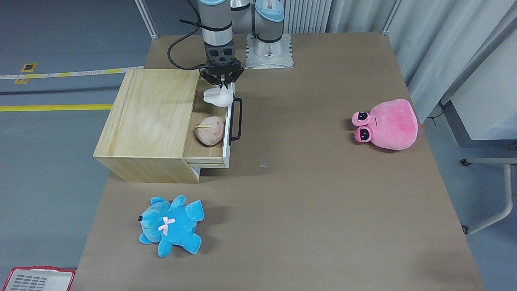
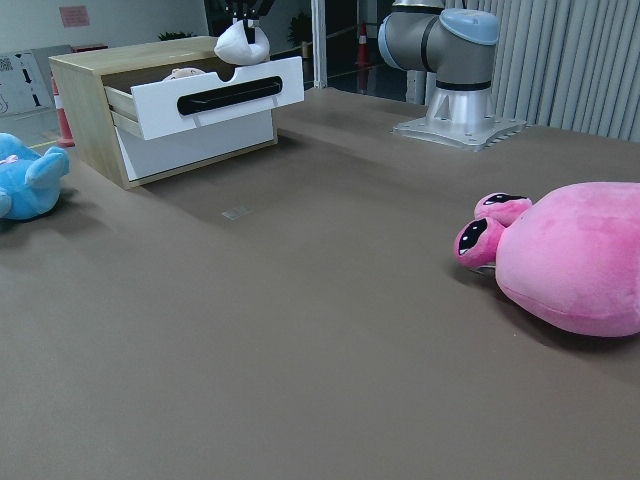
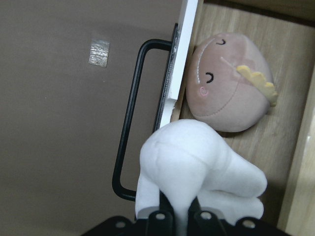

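Observation:
My gripper (image 1: 223, 81) is shut on a white plush toy (image 1: 217, 97), which hangs over the back end of the open drawer (image 1: 203, 152), near its black handle (image 1: 240, 118). The wrist view shows the toy (image 3: 172, 157) pinched between the fingers, partly covering the drawer front. A pinkish plush toy with a yellow crest (image 1: 209, 131) lies inside the drawer, in front of the white one; in the left view it is mostly hidden behind the drawer front (image 2: 160, 105).
The wooden cabinet (image 1: 145, 116) stands on the table (image 1: 315, 203). A blue bear (image 1: 172, 228) lies in front of it, a pink plush toy (image 1: 390, 123) at the right. The middle and front right of the table are clear.

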